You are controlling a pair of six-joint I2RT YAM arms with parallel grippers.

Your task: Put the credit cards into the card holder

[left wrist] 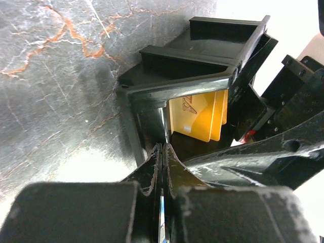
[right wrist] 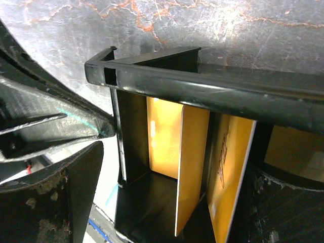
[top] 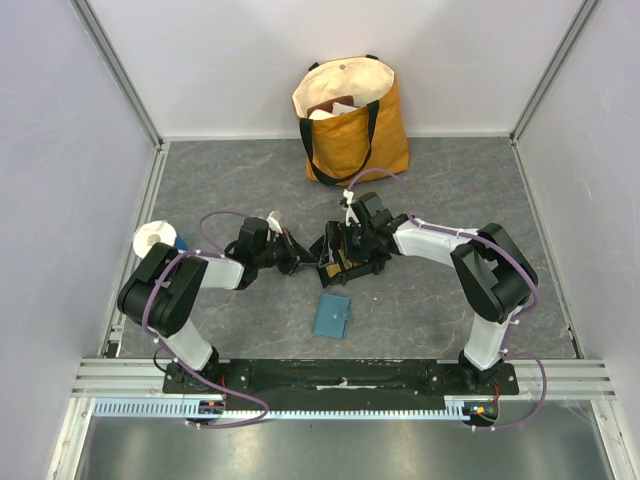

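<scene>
Yellow credit cards stand on edge inside a black open box, leaning apart from one another. In the left wrist view, cards show through the box's opening. My right gripper is over the box, its fingers wide apart, with one finger left of the cards and the other to their right; no card is pinched. At the box's left end is my left gripper, shut, with nothing visible between its fingertips and these close against the box wall. A blue card holder lies flat in front of the box.
At the back stands a yellow tote bag with black handles. A white roll sits at the far left, beside the left arm. Grey tabletop is clear on both sides of the card holder.
</scene>
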